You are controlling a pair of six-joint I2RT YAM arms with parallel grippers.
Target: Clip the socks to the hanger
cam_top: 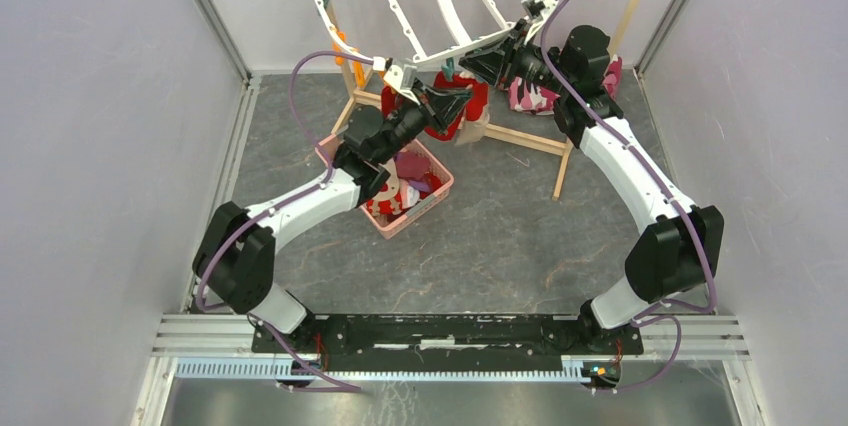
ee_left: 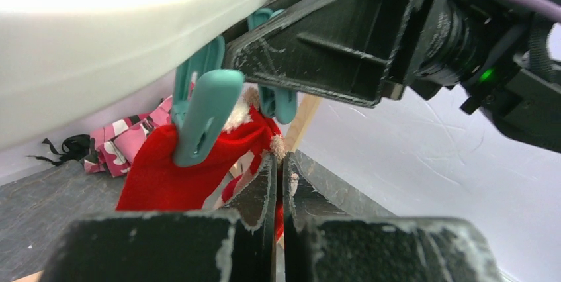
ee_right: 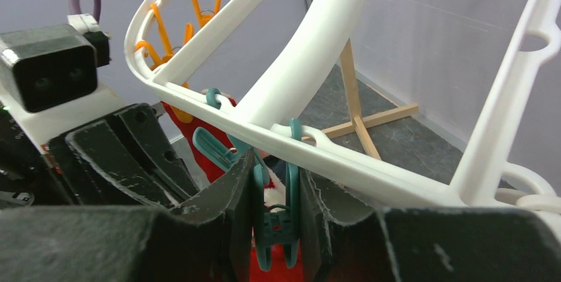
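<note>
A red sock (ee_left: 274, 144) with a beige fuzzy edge is pinched at the tips of my shut left gripper; from the top it is a red patch (cam_top: 476, 98) below the hanger rim. My right gripper is shut on a teal clip (ee_right: 276, 226) hanging from the white hanger (ee_right: 397, 179). That clip (ee_left: 281, 102) is right above the held sock in the left wrist view; whether its fingers have cloth between them I cannot tell. Another teal clip (ee_left: 205, 120) beside it overlaps red cloth (ee_left: 165, 173).
Orange clips (ee_right: 162, 37) line the hanger's left part. A pink basket (cam_top: 420, 208) of socks stands on the floor, under my left arm. Pink patterned cloth (cam_top: 530, 98) lies at the back right. Wooden stand legs (cam_top: 525, 139) cross behind; the front floor is clear.
</note>
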